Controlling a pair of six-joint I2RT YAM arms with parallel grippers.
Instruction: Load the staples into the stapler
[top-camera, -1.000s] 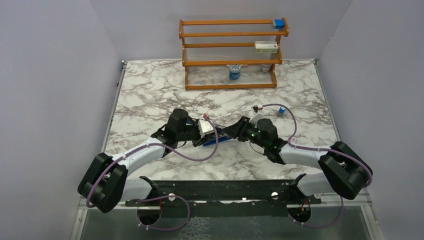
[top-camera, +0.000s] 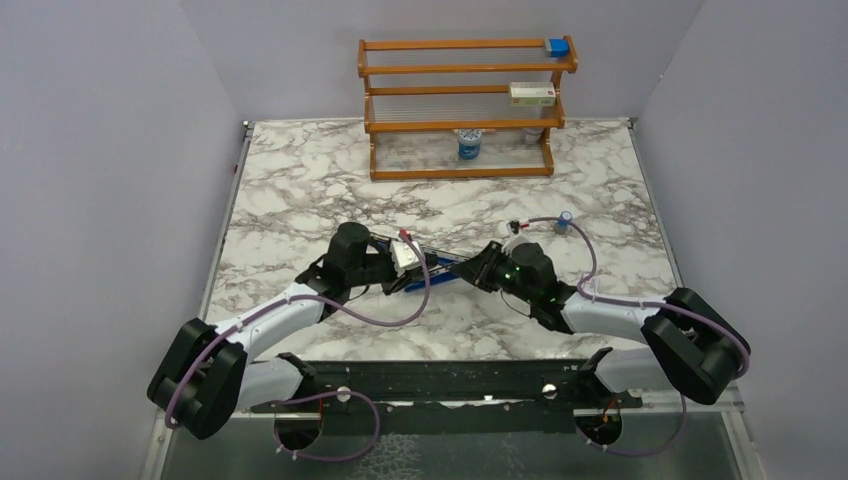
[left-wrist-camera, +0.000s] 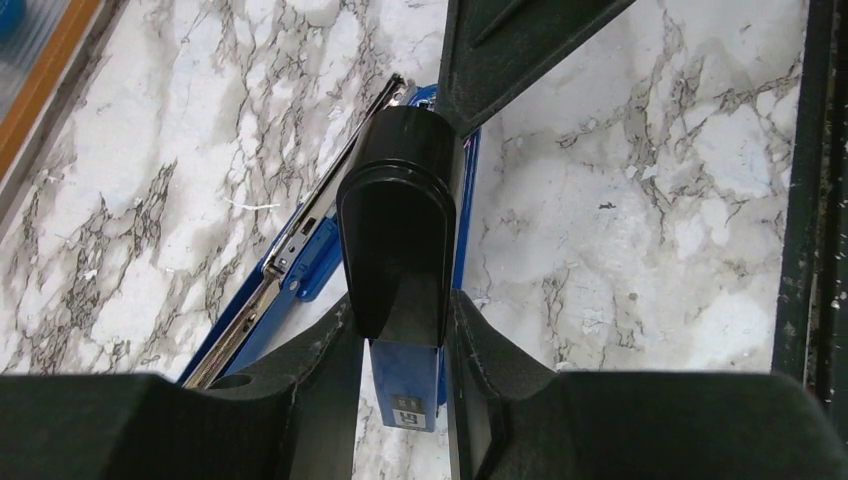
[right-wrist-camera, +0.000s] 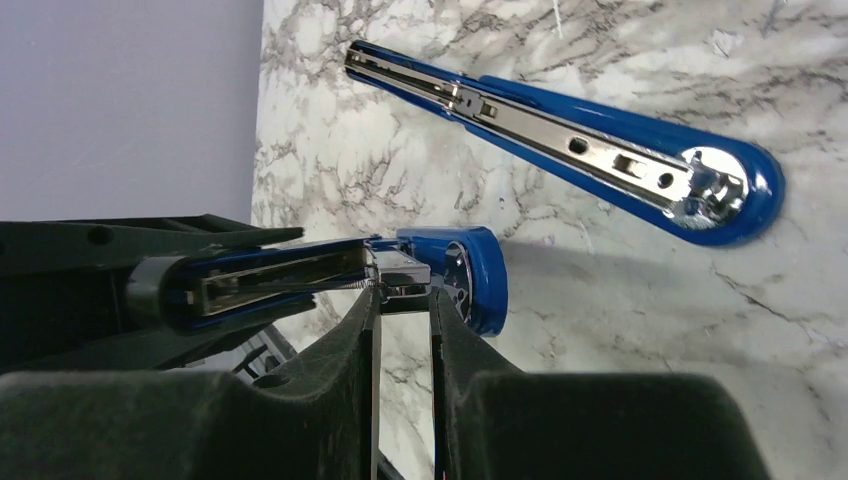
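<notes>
One blue stapler with a silver metal channel lies unfolded on the marble table, next to a second stapler held by my left gripper. My left gripper is shut on the second stapler's black end part (left-wrist-camera: 395, 240), which has a blue piece beneath it. In the right wrist view, a small silver block (right-wrist-camera: 402, 270), apparently staples, sits by the blue rounded end (right-wrist-camera: 487, 280). My right gripper has its fingertips slightly apart at that block; whether they grip it cannot be told. From above, both grippers hide most of the staplers.
Behind, a wooden rack (top-camera: 460, 174) holds a blue-labelled tub (top-camera: 469, 145), a pale box (top-camera: 532, 94) and a blue box (top-camera: 557, 47). A small blue item (top-camera: 562, 222) stands to the right. Table space is free left and front.
My left gripper has shifted slightly left and down in the top view, with the second stapler. My right gripper has moved slightly to the right and down.
</notes>
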